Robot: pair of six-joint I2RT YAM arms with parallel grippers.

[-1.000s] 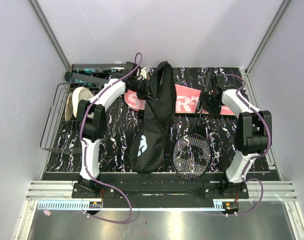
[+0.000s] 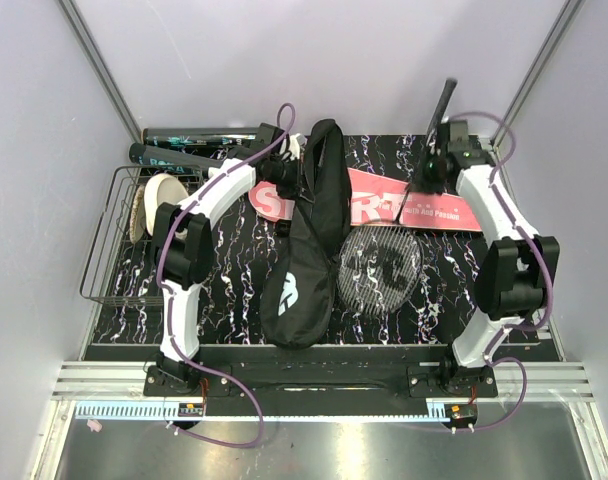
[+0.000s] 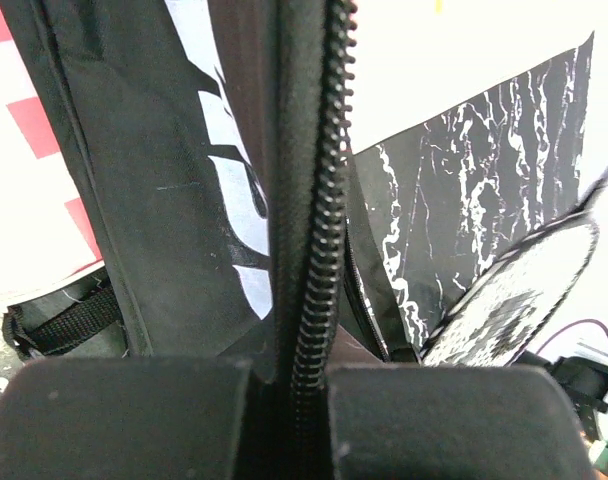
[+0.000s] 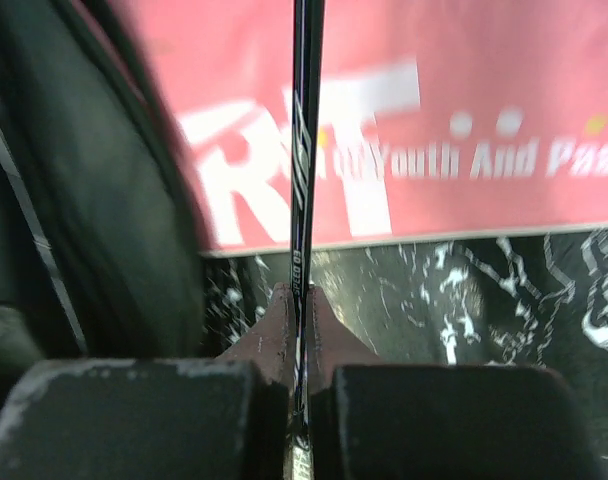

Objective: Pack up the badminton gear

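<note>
A black racket bag (image 2: 302, 275) stands open on the table, its zipped edge (image 3: 319, 220) pinched in my left gripper, which is shut on it. My right gripper is shut on the thin black shaft of the badminton racket (image 4: 304, 150). From above, that racket's head (image 2: 380, 270) hangs blurred just right of the bag, with its handle (image 2: 443, 104) pointing up and to the right. The racket is off the table. Its head also shows in the left wrist view, at lower right. The right gripper hides part of the shaft.
At left stands a wire basket (image 2: 96, 262) with round pale items (image 2: 165, 192) in it. Dark tubes (image 2: 189, 137) lie behind the basket. A red printed banner (image 2: 439, 211) crosses the back of the table. Bare marbled tabletop (image 2: 234, 270) shows between basket and bag.
The right gripper has closed on the racket shaft and moved up and to the right, lifting the racket.
</note>
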